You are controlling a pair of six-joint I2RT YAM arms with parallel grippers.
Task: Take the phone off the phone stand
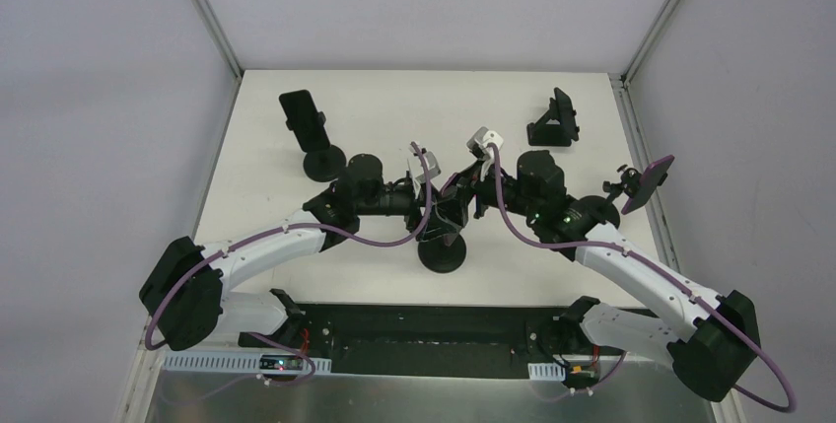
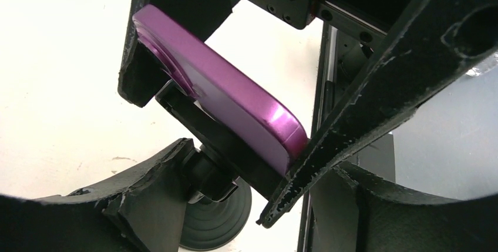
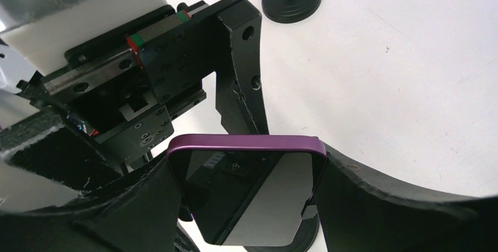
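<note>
Both grippers meet over the centre phone stand, its round base [image 1: 442,257] visible below them. In the left wrist view a purple phone [image 2: 235,99] sits tilted at the stand's dark holder [image 2: 208,172], between black gripper fingers. My left gripper [image 1: 429,206] and my right gripper [image 1: 468,191] overlap around it in the top view. In the right wrist view the phone's purple edge [image 3: 246,141] fills the lower middle, with the other gripper's black body behind it. Whether either gripper is closed on the phone is hard to tell.
Other stands with phones stand at the back left [image 1: 304,119], back right [image 1: 554,122] and right edge [image 1: 646,186]. The table's back middle is clear; its front edge lies just below the centre stand.
</note>
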